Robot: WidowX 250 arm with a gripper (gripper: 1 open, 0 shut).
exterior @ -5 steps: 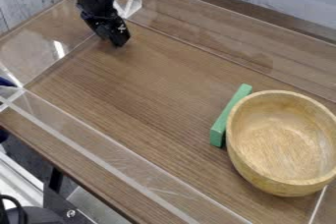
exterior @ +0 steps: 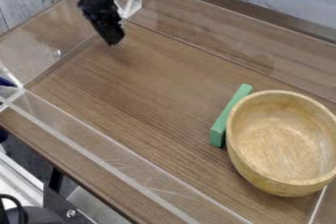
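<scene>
The black gripper (exterior: pixel 108 29) is at the upper left, low over the wooden table (exterior: pixel 144 90) by its clear-walled back corner. It is small and blurred in the view; nothing shows clearly between its fingers, and whatever lies directly under it is hidden.
A large wooden bowl (exterior: pixel 280 144) sits at the lower right, with a green block (exterior: pixel 230 114) lying along its left side. Clear plastic walls edge the table. The middle and left of the table are bare.
The gripper has shifted slightly at the back left since about a second ago. The bowl and green block have not moved.
</scene>
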